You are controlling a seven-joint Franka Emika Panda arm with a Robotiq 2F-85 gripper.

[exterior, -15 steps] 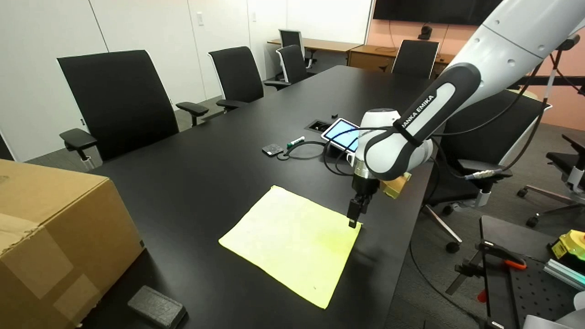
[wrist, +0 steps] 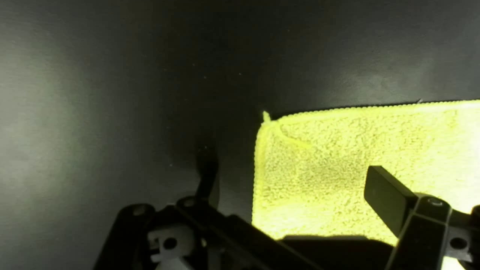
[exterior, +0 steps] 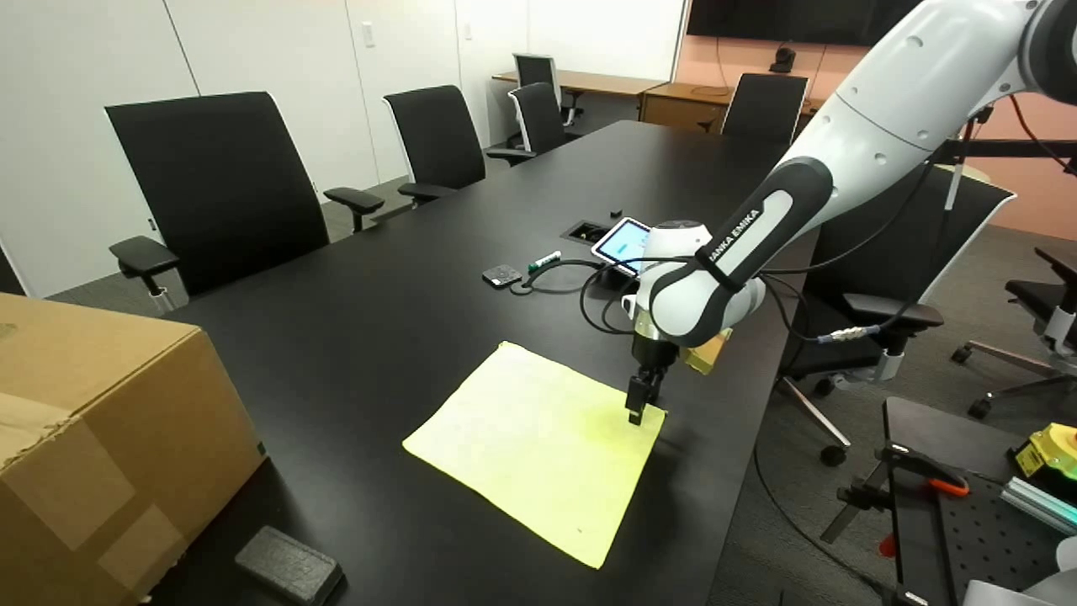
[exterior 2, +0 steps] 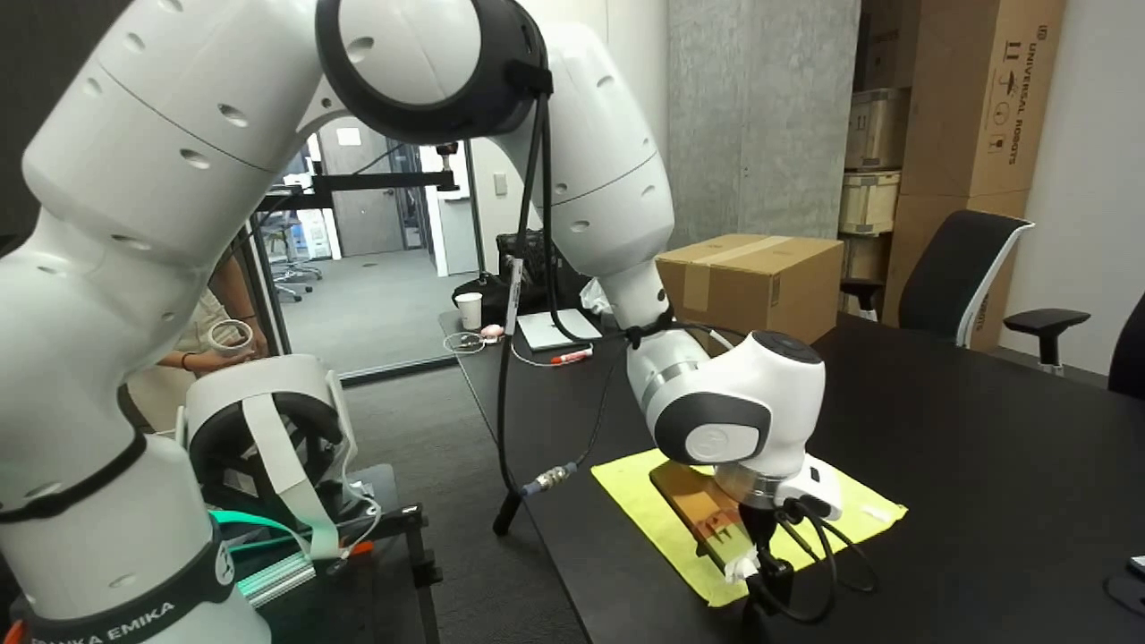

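A yellow cloth [exterior: 535, 444] lies flat and spread out on the black table. My gripper [exterior: 640, 401] is low over the cloth's corner nearest the arm, pointing down. In the wrist view the gripper stands open: one finger [wrist: 389, 200] is above the cloth, the other is dark and hard to make out over bare table. Between them, the corner of the cloth [wrist: 310, 180] shows flat, with a small loop at its tip. Whether a fingertip touches the surface, I cannot tell. In the second exterior view the arm partly covers the cloth [exterior 2: 633, 495].
A cardboard box [exterior: 111, 444] and a dark eraser-like block [exterior: 289, 566] sit on the table's left part. Beyond the cloth are a tablet [exterior: 623, 242], a green marker [exterior: 545, 261] and a small dark device [exterior: 501, 276]. The table around the cloth is mostly clear.
My gripper has moved slightly left and down, closer to the cloth's corner in the first exterior view. The cloth has not moved.
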